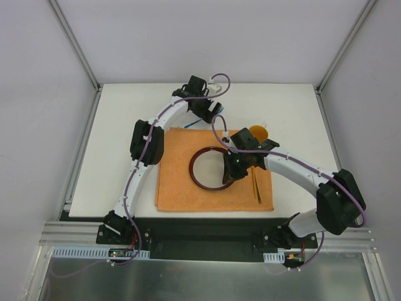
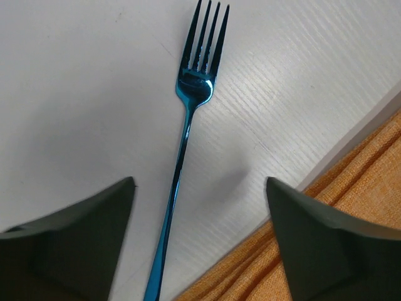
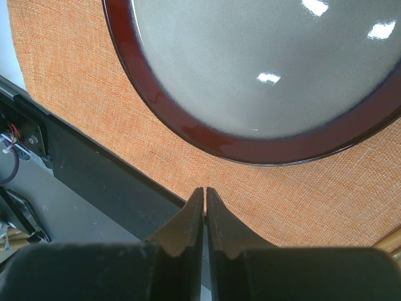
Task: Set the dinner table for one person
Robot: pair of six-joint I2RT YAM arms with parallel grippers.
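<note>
A blue metallic fork [image 2: 195,89] lies on the white table behind the cloth, its tines pointing away in the left wrist view. My left gripper is over its handle, fingers parted, the handle running between the fingers without visible contact. From above, part of the fork's handle [image 1: 193,123] shows beside that gripper [image 1: 212,113]. A pale plate with a dark red rim [image 1: 193,170] rests on the orange cloth [image 1: 175,197]. My right gripper is shut, nothing between its tips, above the cloth near the plate's front edge.
Two thin golden utensils [image 1: 256,185] lie on the cloth to the plate's right. An orange mug [image 1: 259,132] stands at the cloth's back right corner. White table is clear on the left and far right.
</note>
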